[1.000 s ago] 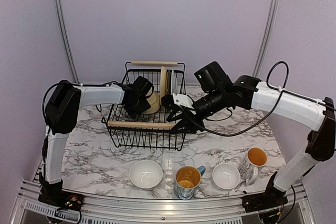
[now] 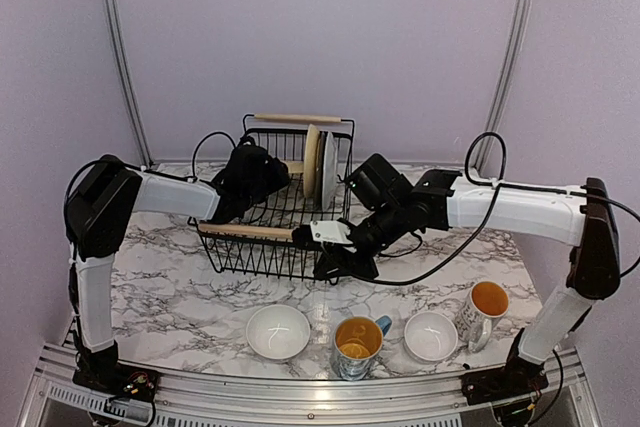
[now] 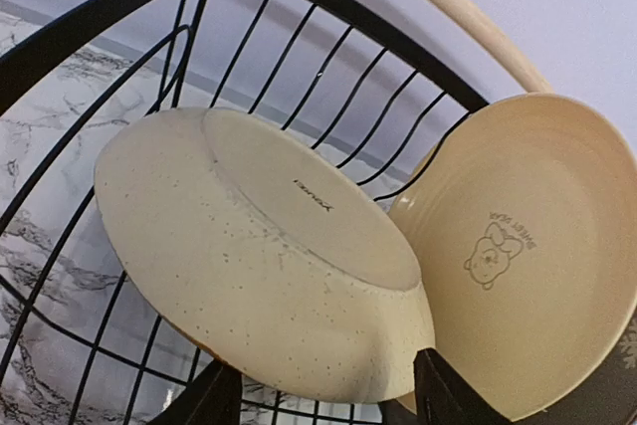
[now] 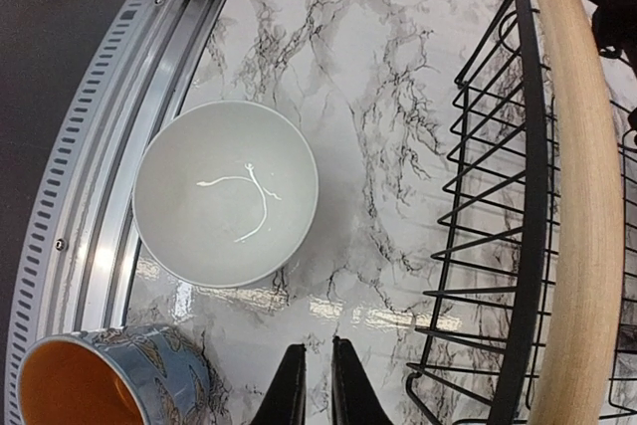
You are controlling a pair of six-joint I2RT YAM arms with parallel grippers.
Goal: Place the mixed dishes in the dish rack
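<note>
A cream bowl [image 3: 259, 246] lies tilted in the dish rack [image 2: 270, 267], beside a cream plate [image 3: 508, 246] standing among other plates. My left gripper is just beside this bowl, fingers apart; whether they grip its rim is unclear. My right gripper is over the table at the rack's front, fingers slightly apart with nothing between. A white bowl [image 2: 278, 331], a blue mug [image 2: 355, 347], a smaller white bowl [image 2: 431, 336] and a second mug [image 2: 482, 312] stand along the front of the table.
The rack's wooden handle [image 4: 582, 226] runs close by my right gripper. Bare marble [image 2: 160, 287] lies left of the front bowl. A metal rail [image 2: 200, 382] borders the front edge.
The left arm has risen slightly toward the back of the rack. The right arm has moved left and down toward the rack's front, and the rack's front has shifted slightly left.
</note>
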